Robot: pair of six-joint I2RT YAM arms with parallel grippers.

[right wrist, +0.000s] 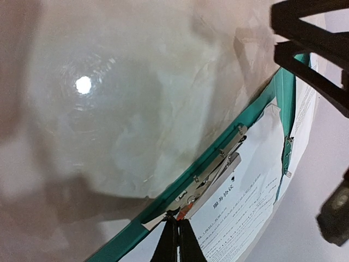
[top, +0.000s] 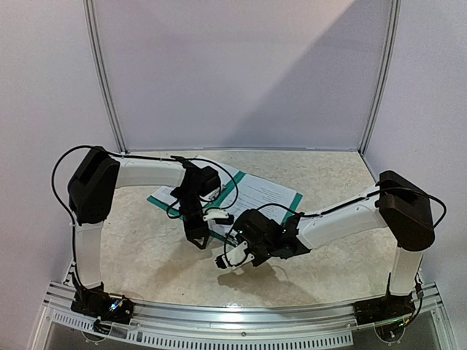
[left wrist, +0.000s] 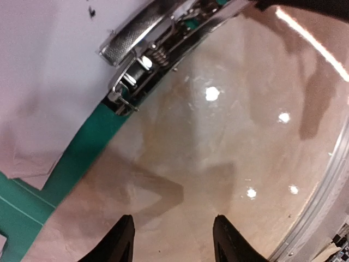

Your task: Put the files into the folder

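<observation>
The green folder [top: 298, 202] lies spread on the table, white printed sheets [top: 259, 192] on its right half and a printed white page [left wrist: 49, 65] on its left. Along its near edge runs a metal clip [right wrist: 204, 180], seen as a spring clip [left wrist: 158, 52] from the left wrist. My left gripper is open above bare table just off the folder's edge, with nothing between its fingers. My right gripper is shut, its tips at the near end of the clip; no sheet shows between them. Whether they touch the clip is unclear.
The left gripper's dark fingers [right wrist: 311, 60] reach into the right wrist view, close to the folder. Both arms stand near each other over the folder's front edge. Bare table [top: 146, 255] lies in front and at the left; a metal rail [top: 241, 313] borders the front.
</observation>
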